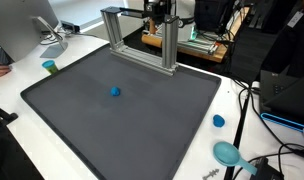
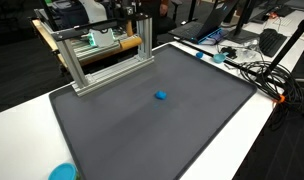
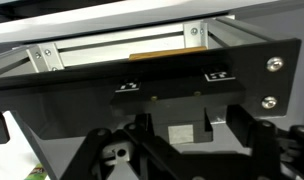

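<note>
In the wrist view my gripper is dark against a black bar (image 3: 82, 88). A light gap shows between its fingers, so the fingers stand partly apart. A dark block-like piece (image 3: 182, 104) on the bar's face lies right in front of them; whether they touch it I cannot tell. The bar belongs to a raised metal frame (image 1: 142, 55) at the back of the dark mat (image 1: 112, 125). In the exterior views the fingertips are too small and dark to make out. A small blue object (image 2: 160, 95) lies on the mat.
Near the mat's edges are a green-and-blue cup (image 1: 50, 67), a blue piece (image 1: 219, 121) and a teal round object (image 1: 232, 156). Cables (image 2: 257, 75) lie on the white table. Most of the mat is bare.
</note>
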